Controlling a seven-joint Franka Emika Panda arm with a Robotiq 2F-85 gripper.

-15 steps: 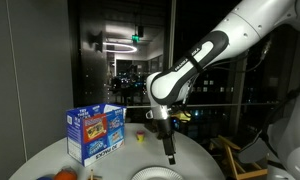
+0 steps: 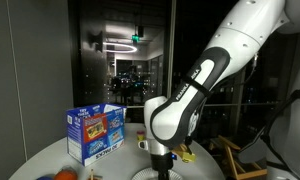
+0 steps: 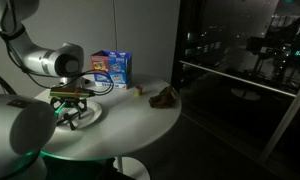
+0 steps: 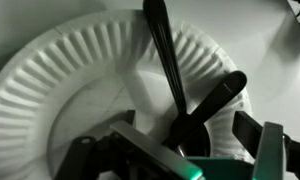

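A white paper plate (image 4: 90, 95) with a ribbed rim fills much of the wrist view. Two black utensils lie on it: one long handle (image 4: 165, 50) reaches up past the rim, and a second handle (image 4: 222, 92) crosses near it, their lower ends partly hidden by my fingers. Low over the plate, my gripper stands open, its black fingertips (image 4: 248, 130) spread on both sides of the utensils' lower ends. Whether the fingers touch the plate cannot be told. In exterior view 2 the gripper (image 3: 68, 112) hangs above the plate (image 3: 90, 115).
A blue and red box (image 2: 95, 133) stands on the round white table, left of the arm. Round reddish items (image 2: 66, 174) sit at the near left edge. A brown object (image 3: 164, 98) and a small yellowish item (image 3: 139, 90) lie farther along the table.
Over the last second my gripper has come down toward the plate, the arm bending lower. The box and the plate have stayed in place.
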